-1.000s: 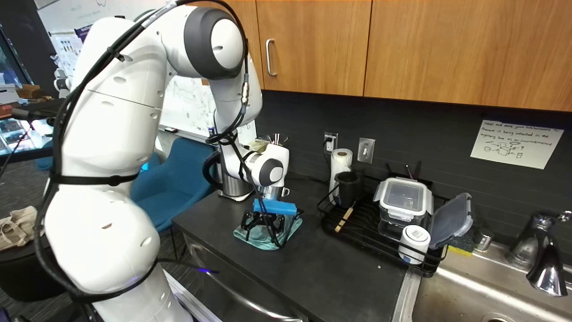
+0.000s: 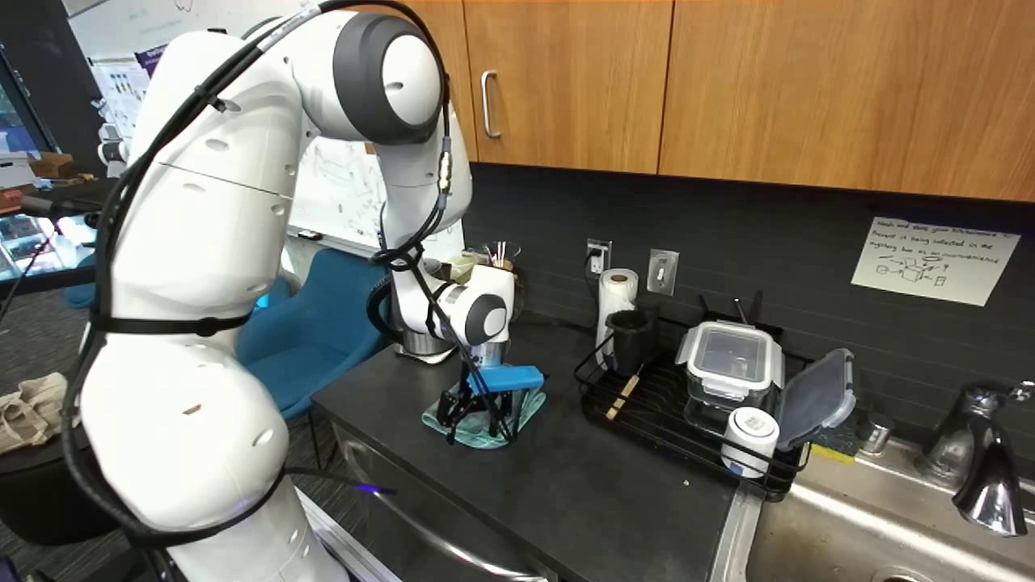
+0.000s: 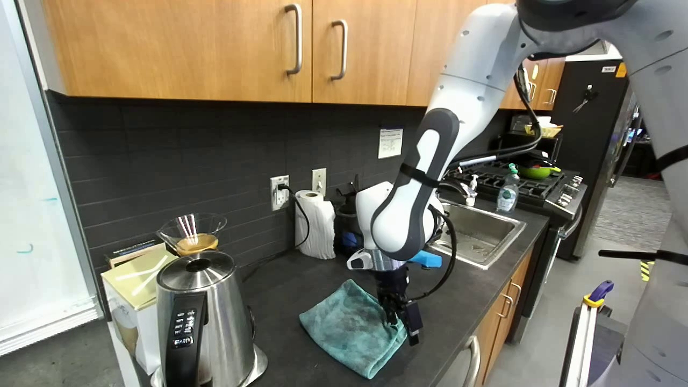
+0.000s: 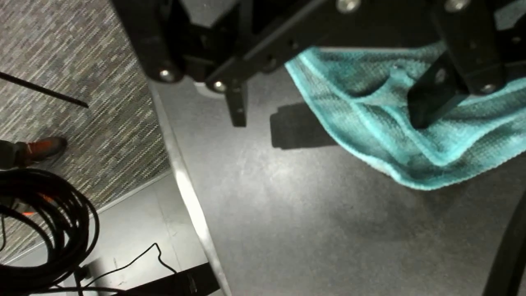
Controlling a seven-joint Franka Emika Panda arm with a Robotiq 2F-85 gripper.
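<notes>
A crumpled teal cloth (image 3: 351,329) lies on the dark counter near its front edge. My gripper points down at it with the fingers wide apart. In the wrist view, one finger (image 4: 237,109) is over bare counter left of the cloth, while the other finger (image 4: 434,96) is over the folds on the right. Whether that right finger touches the fabric, I cannot tell. Nothing is gripped. From the first exterior view, the arm's cables and the blue part (image 2: 506,377) above the fingers cover some of the cloth.
A steel kettle (image 3: 200,309) stands at the counter's left end. Against the wall is a paper towel roll (image 3: 314,222). To the right are a black dish rack (image 2: 669,427) with containers and the sink (image 2: 825,533). Counter between cloth and rack is clear.
My gripper has turned about its vertical axis, and its blue part now sits at a different angle. The wrist has shifted slightly left and lower in the first exterior view. The cloth looks nearly unmoved.
</notes>
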